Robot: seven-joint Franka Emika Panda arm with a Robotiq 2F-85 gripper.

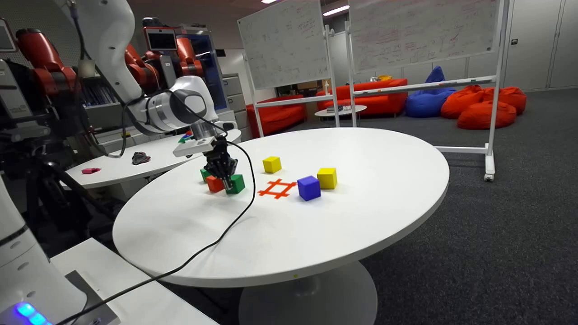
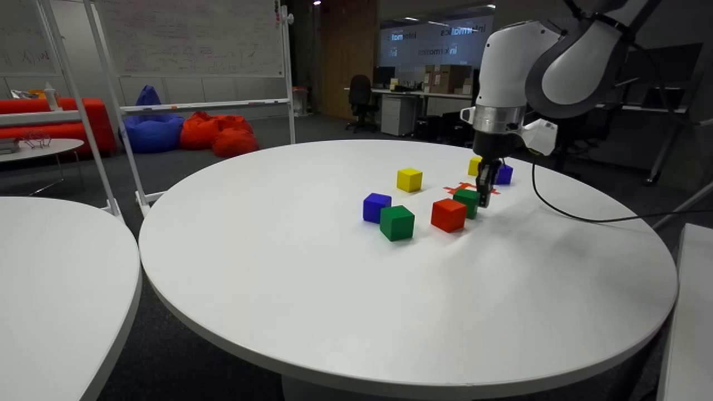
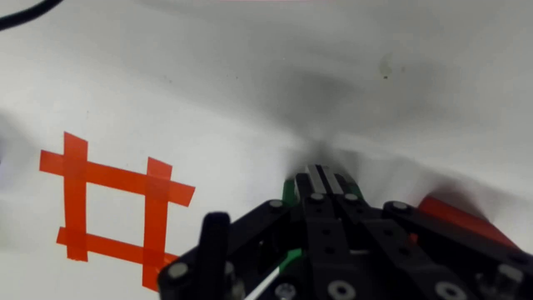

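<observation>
My gripper point(image 1: 225, 186) is down at table height with its fingers together, and nothing shows between them. Right beside its tips is a green cube point(image 1: 236, 185), also seen in the second exterior view point(image 2: 466, 201). In the wrist view the closed fingertips point(image 3: 320, 182) cover most of that green cube point(image 3: 289, 192). A red cube point(image 2: 448, 215) sits close by on the other side. On the tabletop, a red tape grid point(image 3: 115, 180) lies a short way from the green cube, its central square empty.
A second green cube point(image 2: 397, 223) and a blue cube point(image 2: 377, 207) stand together, with a yellow cube point(image 2: 409, 180) behind. Past the grid are another blue cube point(image 1: 309, 188) and yellow cube point(image 1: 327, 178). A black cable point(image 1: 238, 216) hangs across the first exterior view. The near tabletop is clear.
</observation>
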